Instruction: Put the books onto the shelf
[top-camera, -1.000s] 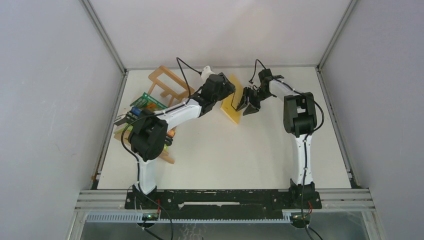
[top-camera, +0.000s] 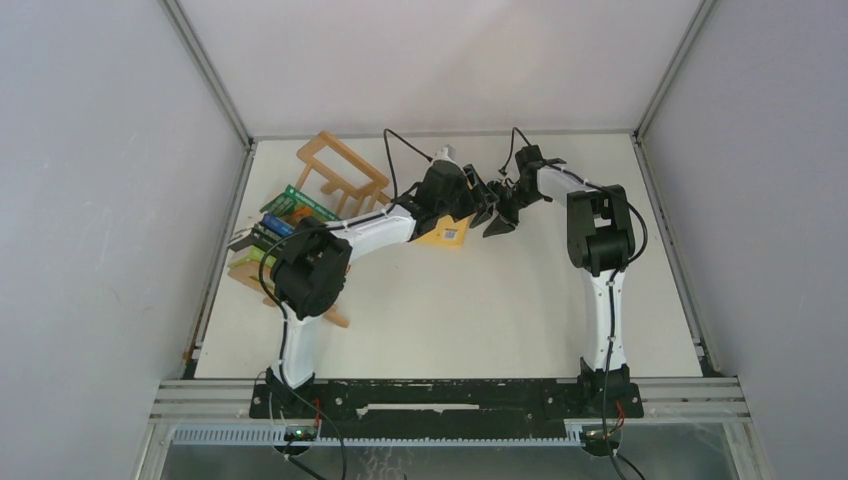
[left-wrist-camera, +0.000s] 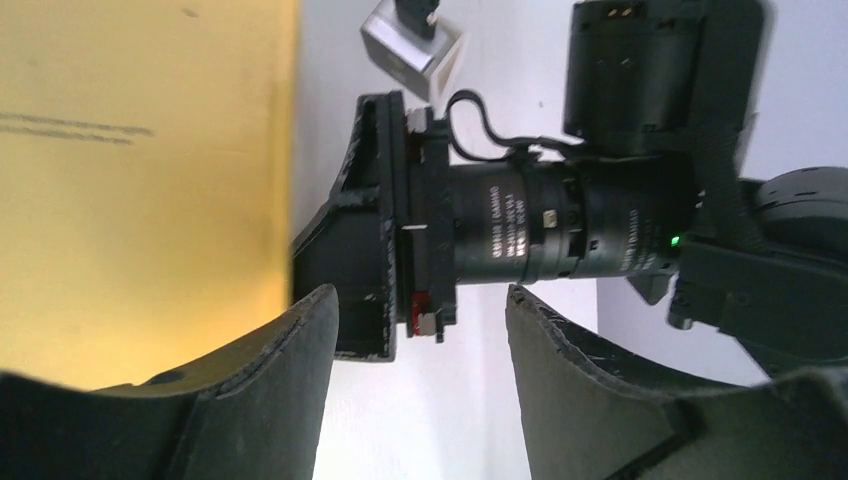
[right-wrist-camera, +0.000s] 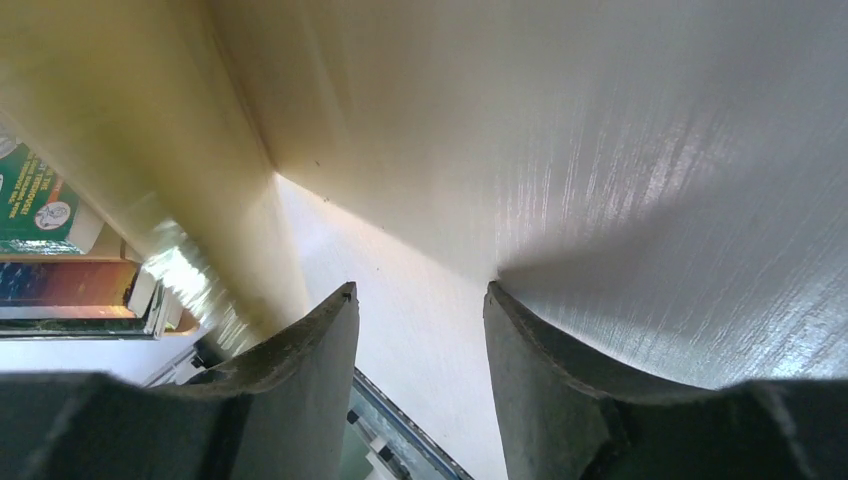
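Observation:
A yellow book (top-camera: 448, 233) with a barcode sits near the middle of the table, partly hidden beneath my left arm in the top view. My left gripper is open with nothing between its fingers; the yellow file (left-wrist-camera: 130, 220) fills the left side of its view. My right gripper also stands open and empty, low over the table, with the yellow file (right-wrist-camera: 150, 140) rising at a slant outside its left finger. In the top view, both hands crowd together at the yellow book's right edge. Green (top-camera: 312, 204) and blue (top-camera: 277, 225) books rest at the left.
A wooden rack (top-camera: 350, 165) holds the books at the table's left, its lower part (top-camera: 335, 318) partly covered by my left arm. Both grippers are close enough to bump each other. The front middle and right of the table (top-camera: 480, 320) are bare.
My left gripper has moved right, over the file toward my right gripper. The file has shifted left and now shows its labelled face. The right arm has barely moved.

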